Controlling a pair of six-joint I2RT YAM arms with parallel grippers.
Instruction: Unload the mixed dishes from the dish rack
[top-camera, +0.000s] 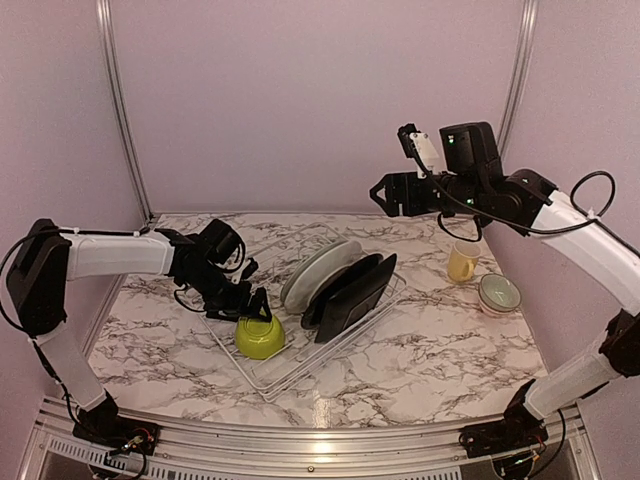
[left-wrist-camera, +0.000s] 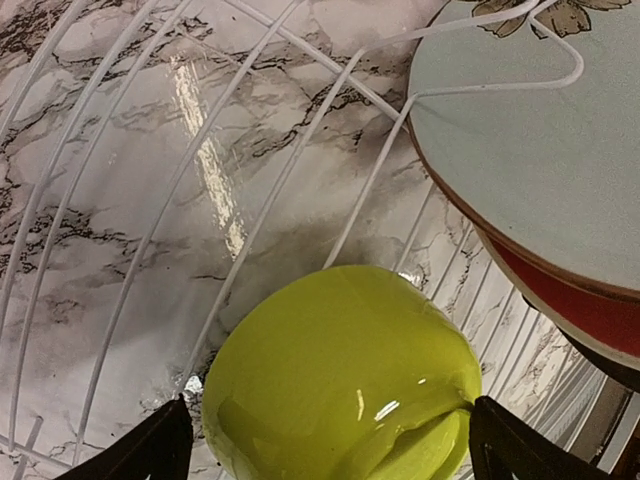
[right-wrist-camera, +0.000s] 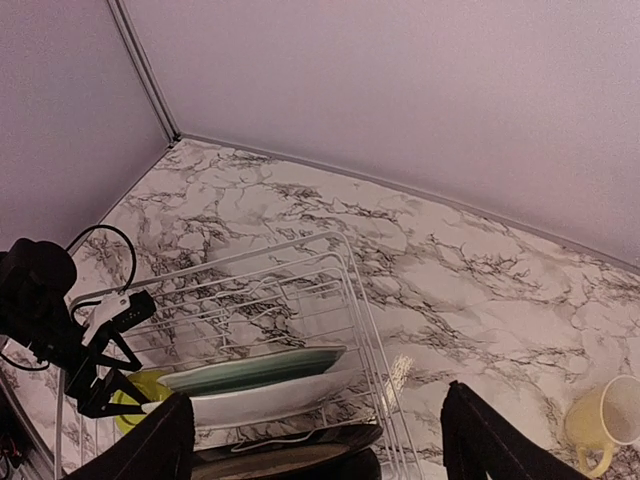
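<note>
A lime-green bowl (top-camera: 260, 339) sits upside down at the front left of the white wire dish rack (top-camera: 268, 390). My left gripper (top-camera: 252, 304) is right at it; in the left wrist view its open fingers (left-wrist-camera: 505, 440) stand on either side of the green bowl (left-wrist-camera: 340, 350). Whether they touch it I cannot tell. Pale plates (top-camera: 318, 272) lean in the rack beside dark flat dishes (top-camera: 357, 300). High above the table, my right gripper (top-camera: 380, 195) hangs open and empty.
A yellow mug (top-camera: 462, 261) and stacked small bowls (top-camera: 499, 292) stand on the marble table at the right. Between them and the rack, the tabletop (top-camera: 435, 340) is bare. Walls close in the back and sides.
</note>
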